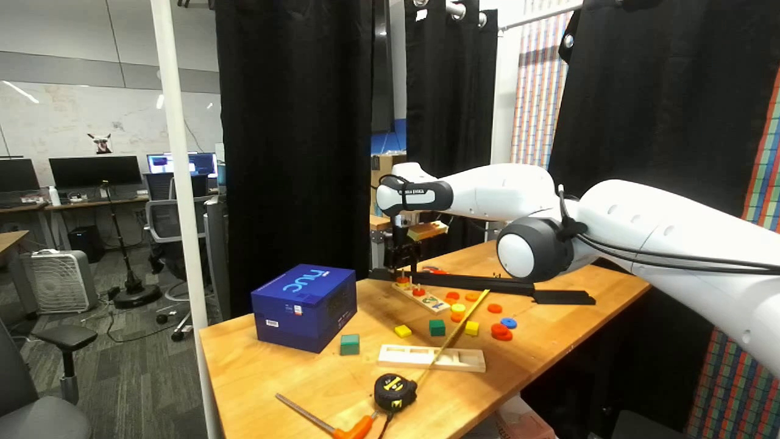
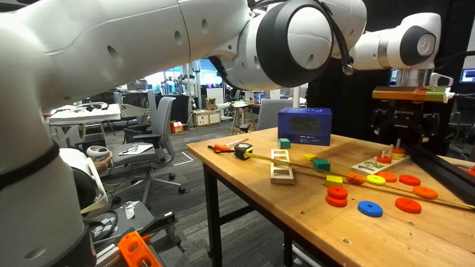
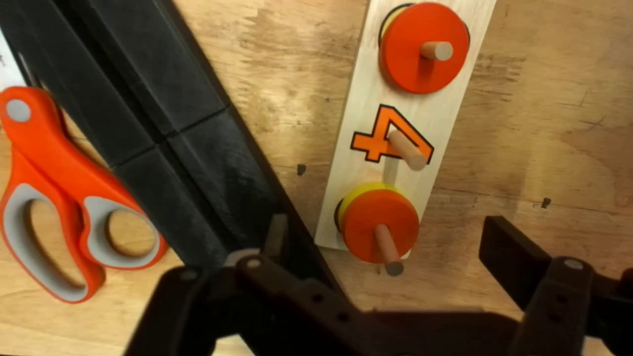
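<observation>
My gripper stands open in the wrist view, with its dark fingers wide apart on either side of a wooden peg board (image 3: 374,124). Between them in that view lies a red disc (image 3: 371,222) stacked over a yellow one (image 3: 362,191) on the nearest peg. Nothing is gripped. The middle peg (image 3: 407,149) is bare, beside a printed orange 4. Another red disc (image 3: 409,59) covers a yellow printed number at the far peg. In exterior view 2, the gripper (image 2: 404,137) hangs above the board's far end.
A black rail (image 3: 196,154) runs close beside the board, with orange scissors (image 3: 71,178) beyond it. Loose discs such as a blue one (image 2: 370,208), a tape measure (image 1: 395,392) with its blade drawn out, and a blue box (image 1: 303,307) occupy the table.
</observation>
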